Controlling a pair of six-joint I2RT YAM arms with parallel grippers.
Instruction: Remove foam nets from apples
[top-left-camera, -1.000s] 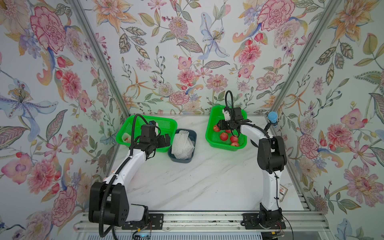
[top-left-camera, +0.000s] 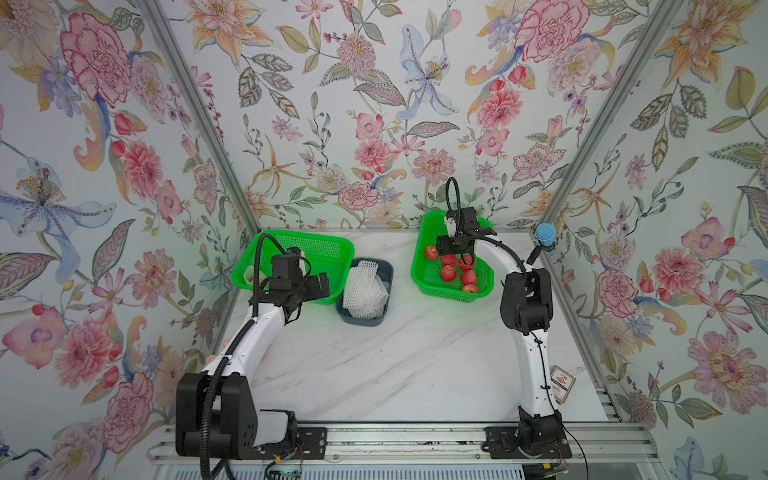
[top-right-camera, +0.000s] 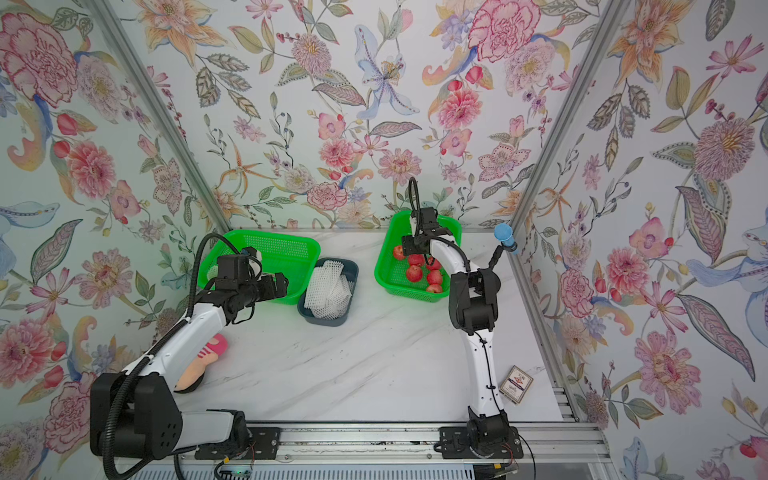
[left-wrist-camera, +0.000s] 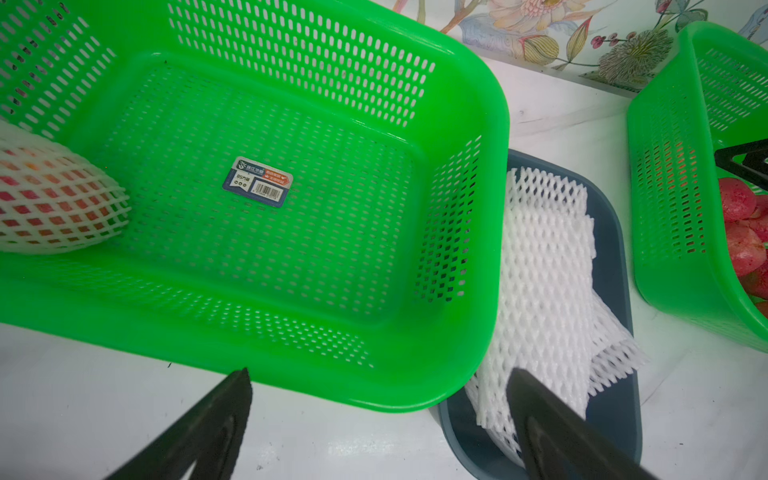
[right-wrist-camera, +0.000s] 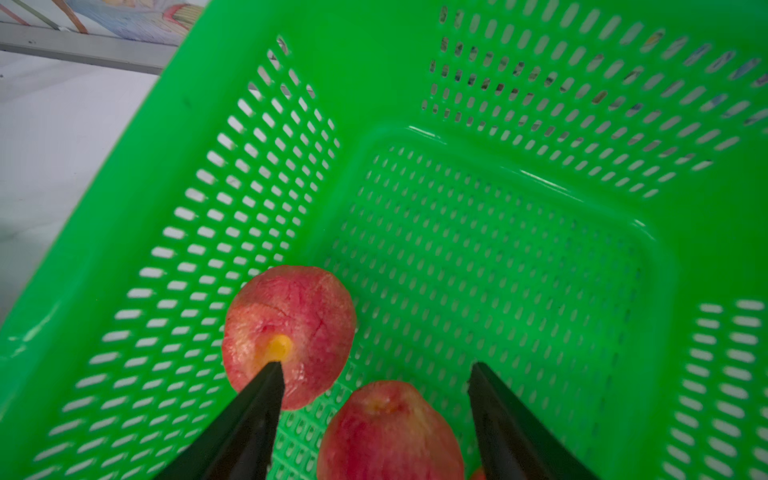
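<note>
In the right wrist view, my right gripper stands open low inside the right green basket (right-wrist-camera: 88, 192). A bare red apple (right-wrist-camera: 388, 436) lies below and between its parted fingers, clear of both. Another bare apple (right-wrist-camera: 292, 332) rests against the basket wall. Several loose apples (top-left-camera: 448, 273) show there in the top left view. My left gripper is open and empty over the front rim of the left green basket (left-wrist-camera: 448, 376). In that basket's left end lies an apple in a white foam net (left-wrist-camera: 60, 196), partly cut off by the frame.
Between the baskets stands a dark grey bin (left-wrist-camera: 612, 264) holding loose white foam nets (left-wrist-camera: 548, 280). A pink plush-like item (top-right-camera: 209, 352) lies by the left arm and a small box (top-right-camera: 516, 384) at front right. The front middle of the table is clear.
My right gripper has lowered into its basket and opened, and the apple it held now lies there. My left gripper has shifted left, bringing more of the netted apple into view.
</note>
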